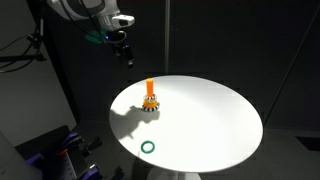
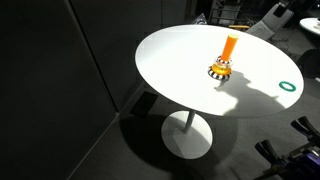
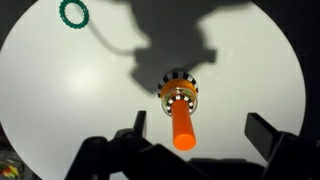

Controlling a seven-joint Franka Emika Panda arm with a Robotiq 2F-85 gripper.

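On the round white table stands an upright orange post (image 1: 150,88) on a stacked base (image 1: 150,103) with orange and black-and-white checkered bands. A small green ring (image 1: 142,147) lies flat near the table's front edge, apart from the post. My gripper is open, its two dark fingers wide apart with nothing held. From the wrist, the orange post (image 3: 183,128) shows below, between the fingers in the picture. In exterior view 1 the gripper hangs well above the table, left of the post. The green ring (image 3: 62,13) sits at the wrist view's upper left.
Most of the white table (image 1: 215,120) is bare, especially right of the post. Its single pedestal (image 2: 187,135) stands on a dark floor. Dark curtains close off the background, and cables hang around the arm (image 1: 95,25).
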